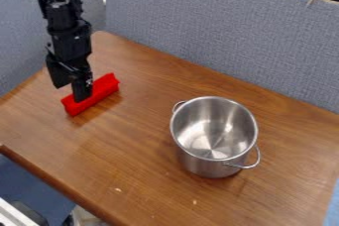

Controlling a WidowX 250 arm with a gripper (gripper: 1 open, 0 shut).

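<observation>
A red oblong block [101,91] lies on the left part of the wooden table. My black gripper [73,83] is down over the block, reaching to its upper left side; whether its fingers are open or shut on it is hard to tell. On the right stands a steel pot [212,141] with two wire handles, upright and apart from the block.
The wooden table [146,185] is bare between the block and the pot and along the front. Grey padded panels [225,42] border it at the back and left.
</observation>
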